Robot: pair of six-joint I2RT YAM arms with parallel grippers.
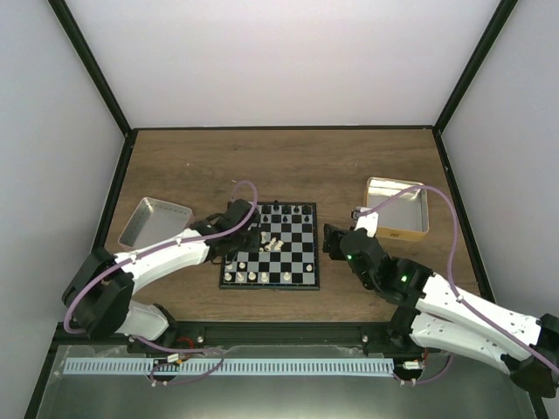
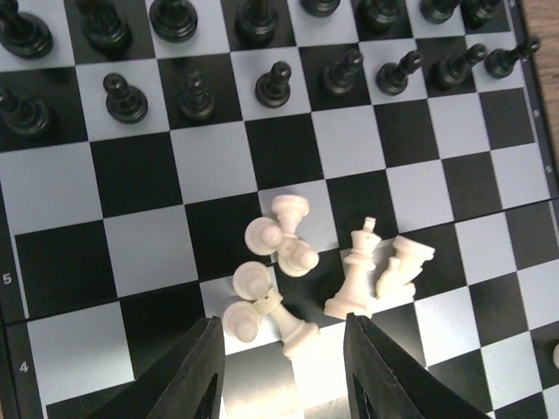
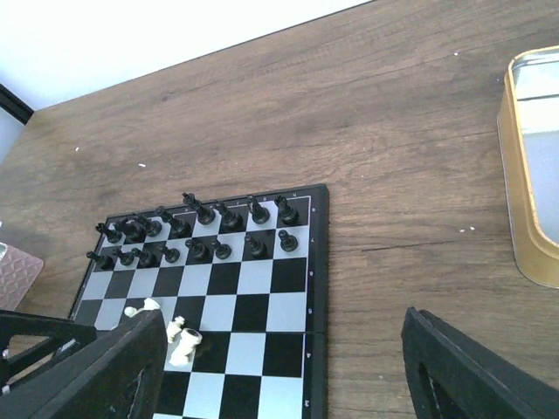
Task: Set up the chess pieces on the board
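Observation:
The chessboard lies mid-table, black pieces standing in rows at its far side, some white pieces along the near edge. In the left wrist view several white pieces lie clustered mid-board, some tipped over. My left gripper hangs over the board just short of that cluster, fingers apart with nothing visible between them. My right gripper is right of and above the board, fingers wide apart and empty.
A silver tray sits left of the board, a gold-rimmed box at the back right. Bare wooden table is free behind the board.

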